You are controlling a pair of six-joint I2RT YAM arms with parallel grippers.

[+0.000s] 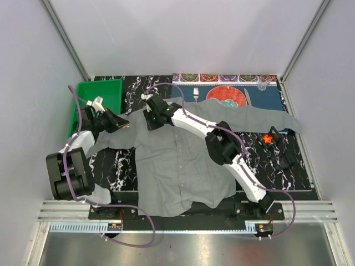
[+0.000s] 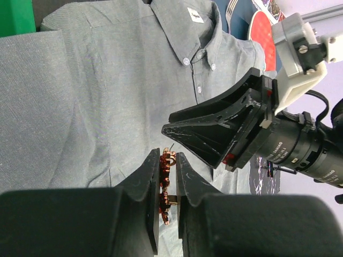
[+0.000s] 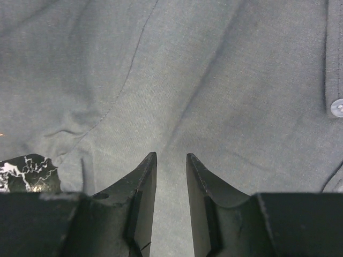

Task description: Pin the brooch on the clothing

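A copper-coloured brooch (image 2: 165, 184) with a pin is clamped in my left gripper, over the left part of the grey shirt (image 1: 166, 166) in the top view. My right gripper hangs over the shirt's upper middle, its fingers slightly apart with nothing visible between them. The left wrist view shows it just ahead of the brooch, below the collar. A button placket (image 3: 333, 80) is at the right edge of the right wrist view.
A green tray (image 1: 89, 88) is at the back left. A red plate (image 1: 224, 91), fork (image 1: 196, 94), knife (image 1: 248, 98) and glass (image 1: 263, 83) lie at the back right. A black item with an orange patch (image 1: 267, 139) is on the right.
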